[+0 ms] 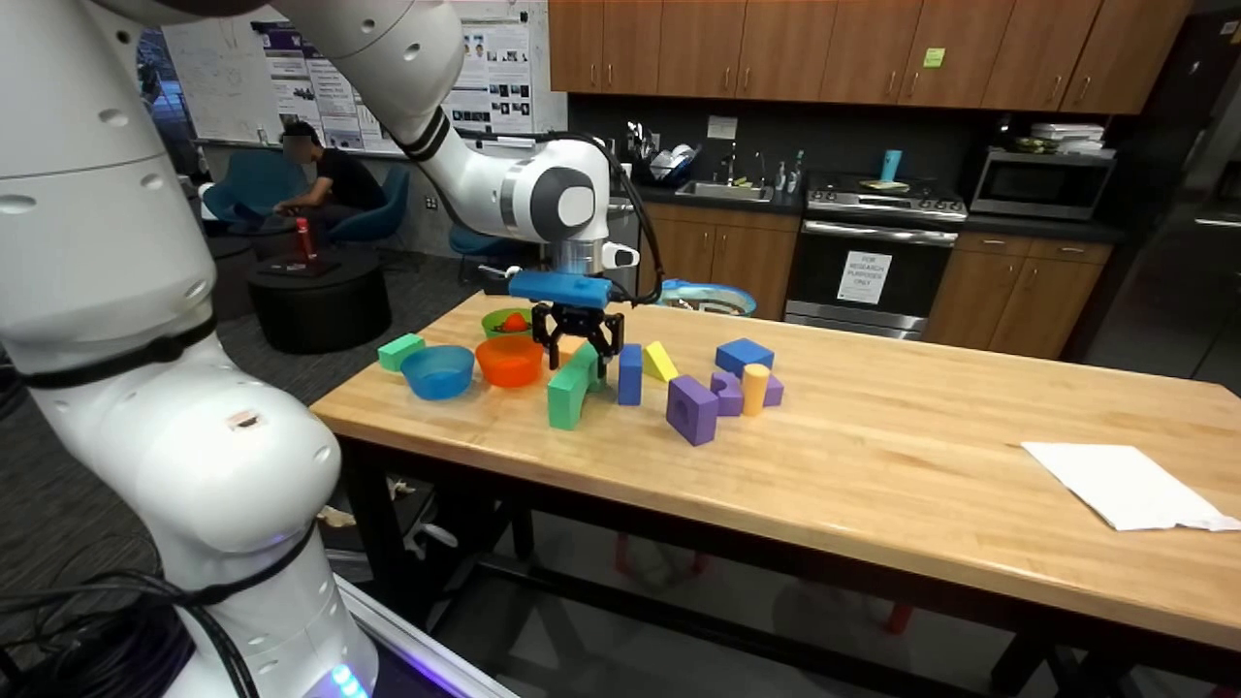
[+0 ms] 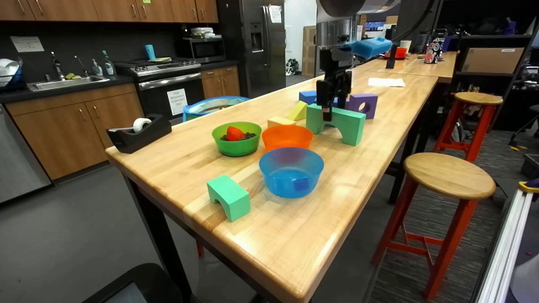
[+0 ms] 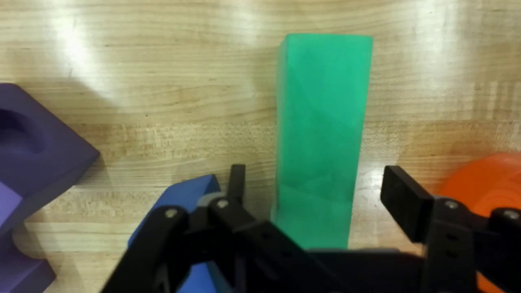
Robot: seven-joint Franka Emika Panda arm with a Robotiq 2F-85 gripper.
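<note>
A long green arch block [image 3: 322,136] stands on the table, its flat top facing the wrist camera. My gripper is open around its near end, with a gap showing between the block and each of the two fingers. In exterior view 1 the gripper [image 1: 578,359] straddles the far part of the green block [image 1: 566,399]. From the other side, exterior view 2 shows the arch's legs on the wood [image 2: 351,132], with the dark gripper fingers [image 2: 327,111] partly in front of it.
An upright blue block [image 1: 629,374] stands close on one side; an orange bowl [image 1: 512,363] is close on the other. Nearby are a blue bowl [image 1: 438,372], a green bowl [image 2: 237,146], a purple block [image 1: 692,409] and a yellow block [image 1: 659,362]. The table's right half is mostly clear.
</note>
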